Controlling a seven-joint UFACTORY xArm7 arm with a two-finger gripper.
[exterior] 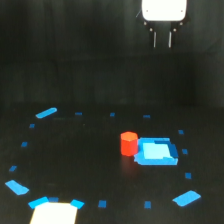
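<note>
High in the upper right of the camera view hangs my gripper [162, 46], white on top with two thin fingers pointing down. A visible gap separates the fingers, and nothing is between them. Far below and slightly left of it, a red block [129, 144] with angled sides sits on the black surface. Just to its right lies a small blue tray [172, 161] with a white-looking middle. The block is at the tray's left edge; whether they touch is hard to tell.
Small blue marks and tape strips [186, 198] outline a wide area on the black table. A pale, bright shape [53, 214] stands at the bottom left edge. Left of the red block the surface is mostly clear.
</note>
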